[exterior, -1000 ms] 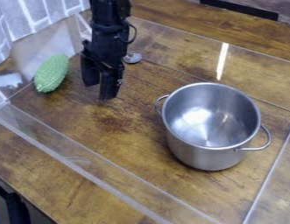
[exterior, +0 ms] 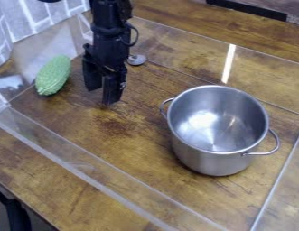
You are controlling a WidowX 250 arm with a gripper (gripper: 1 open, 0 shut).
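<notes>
The black robot gripper [exterior: 106, 83] hangs low over the wooden table at the upper left, fingers pointing down; whether it is open or shut is unclear. To its left lies a pale green corn-like object [exterior: 52, 75], apart from it. A large steel pot [exterior: 219, 128] with two side handles stands on the right. A small silver object [exterior: 135, 59] lies just behind the arm, partly hidden.
Clear plastic walls edge the table [exterior: 103, 162] at the left and right, with crumpled pale material at the upper left. The middle and front of the table are bare.
</notes>
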